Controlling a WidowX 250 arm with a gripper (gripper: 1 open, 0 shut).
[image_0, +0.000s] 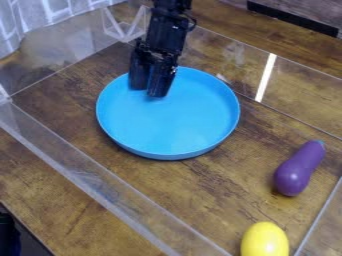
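A black robot arm reaches down from the top of the view, its gripper (152, 78) low over the back-left rim of a blue round plate (168, 130). The gripper is dark and partly blends with itself, so I can't make out whether its fingers are open or shut, or whether anything is between them.
A purple eggplant (299, 166) lies to the right of the plate, and a yellow oval object (265, 241) sits at the bottom right. Clear strips run along the sides of the wooden surface (134, 200). The wood in front of the plate is bare.
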